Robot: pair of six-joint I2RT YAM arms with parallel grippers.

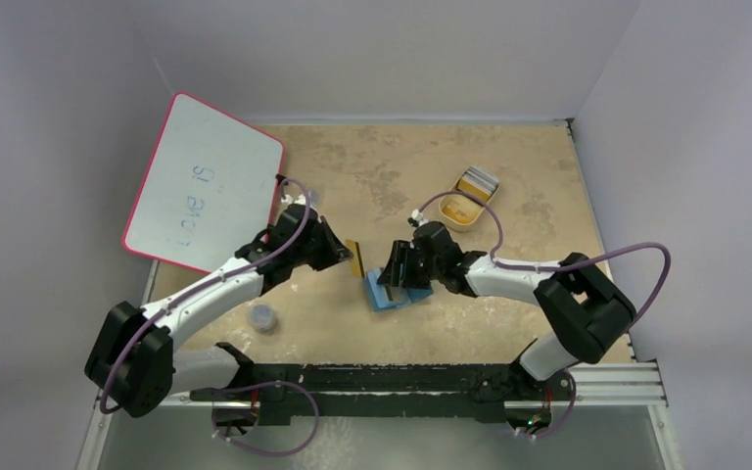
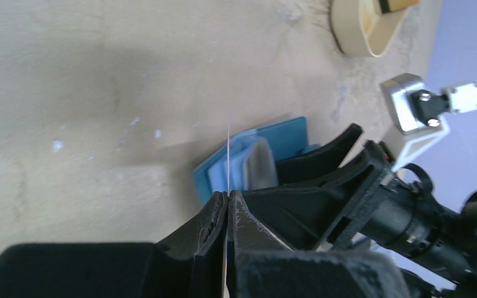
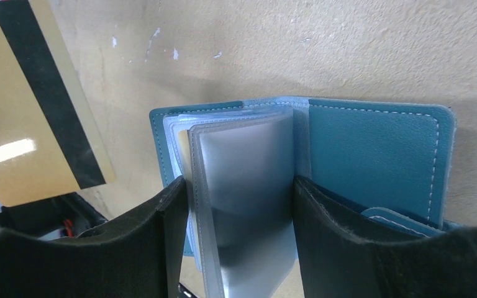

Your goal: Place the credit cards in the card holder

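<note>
A gold card with a black stripe is held upright in my left gripper; in the left wrist view it shows edge-on between the shut fingertips, and in the right wrist view it fills the upper left. The blue card holder lies open just right of it, its clear sleeves bunched between the fingers of my right gripper, which straddle them. Whether those fingers press on the sleeves is hard to tell.
A cream container with cards stands at the back right. A whiteboard lies at the left, a small round clear object at the front left. The table's back middle is clear.
</note>
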